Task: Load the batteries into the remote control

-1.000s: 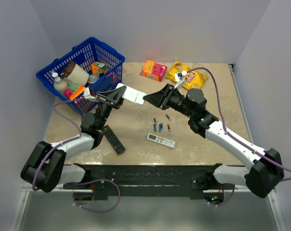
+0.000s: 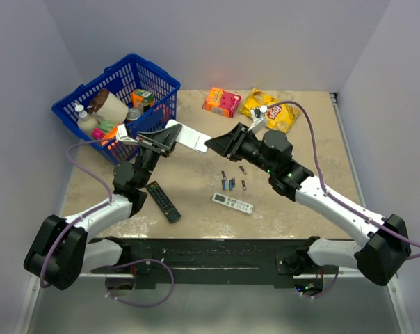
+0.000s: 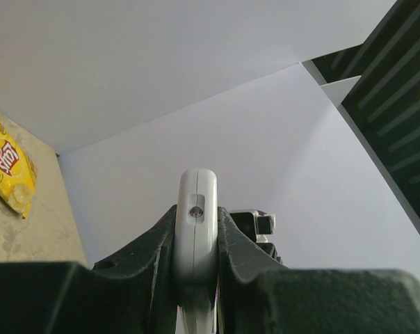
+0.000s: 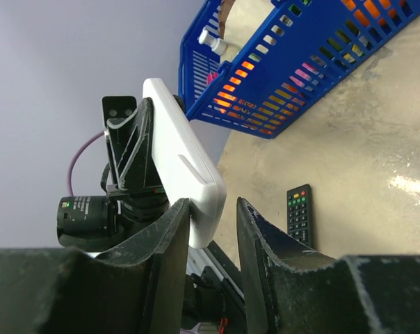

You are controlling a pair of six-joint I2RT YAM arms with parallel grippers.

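Observation:
A white remote control [image 2: 190, 137], its plain face showing, is held above the table by my left gripper [image 2: 170, 133], which is shut on one end. In the left wrist view the remote [image 3: 196, 236] appears edge-on, clamped between the fingers. My right gripper is part open at the remote's other end. One of its fingers [image 4: 174, 233] overlaps the remote's corner [image 4: 211, 198]; whether they touch I cannot tell. On the table below lie several small batteries, among them a blue battery [image 2: 224, 184] and a dark battery [image 2: 244, 185].
A white remote with a display [image 2: 232, 202] and a black remote [image 2: 163, 202] lie on the table. A full blue basket [image 2: 161, 115] stands close behind my left gripper. A red box [image 2: 222, 101] and a yellow chip bag [image 2: 283, 115] are at the back. The table's right side is clear.
Both grippers and the held white remote have shifted very slightly to the left. The batteries and other things on the table have stayed put.

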